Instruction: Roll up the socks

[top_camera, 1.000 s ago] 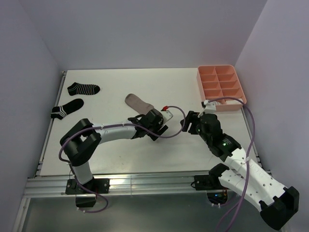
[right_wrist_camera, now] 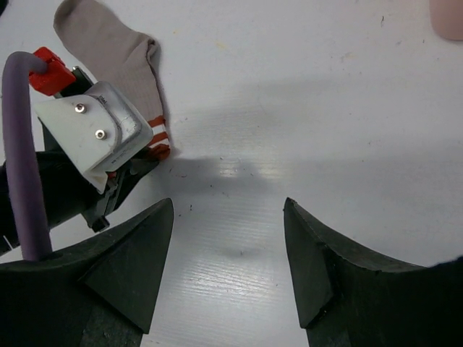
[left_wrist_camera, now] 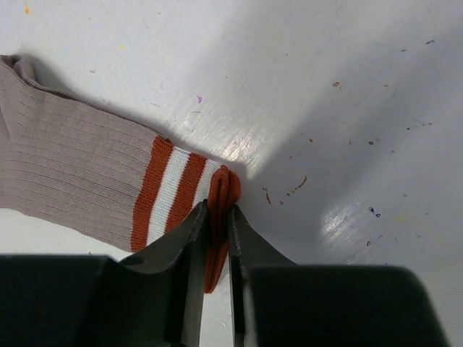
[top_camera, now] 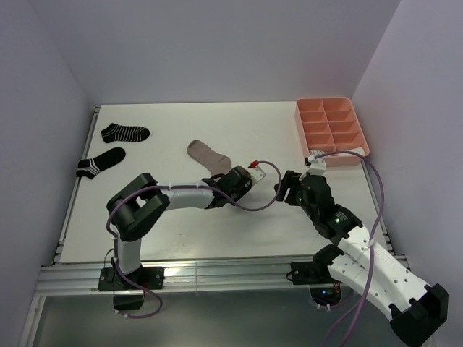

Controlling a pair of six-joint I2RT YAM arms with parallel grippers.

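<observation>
A taupe sock (top_camera: 206, 154) with red and white bands lies mid-table. In the left wrist view its banded end (left_wrist_camera: 173, 195) is lifted in a narrow red fold between the fingertips of my left gripper, which look nearly closed on it. My right gripper is open with nothing between its fingers, over bare table right of the sock. Two black striped socks (top_camera: 124, 133) lie apart at the table's left.
A pink compartment box (top_camera: 307, 119) stands at the back right, with white items in its front part. The back middle and front middle of the table are clear.
My left gripper has moved a little toward the right and is closer on the sock's end. The right arm has shifted slightly to the right.
</observation>
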